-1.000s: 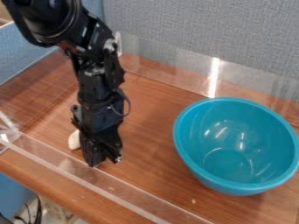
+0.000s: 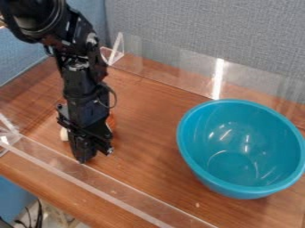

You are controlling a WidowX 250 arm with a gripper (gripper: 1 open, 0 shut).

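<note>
My black gripper point(image 2: 88, 142) is low over the wooden table at the left. Behind it, mostly hidden by the gripper, is a small object point(image 2: 110, 120) with orange and pale parts. The fingertips are dark and overlap it in this view, so I cannot see clearly whether anything sits between them.
A large empty turquoise bowl point(image 2: 241, 150) stands on the right of the wooden table point(image 2: 167, 93). Clear plastic strips point(image 2: 217, 76) run along the back and front edges. A grey padded wall is behind, and cables hang below the front left.
My gripper has shifted left and slightly back over the last second, exposing some orange of the small object on its right side. The bowl is unmoved.
</note>
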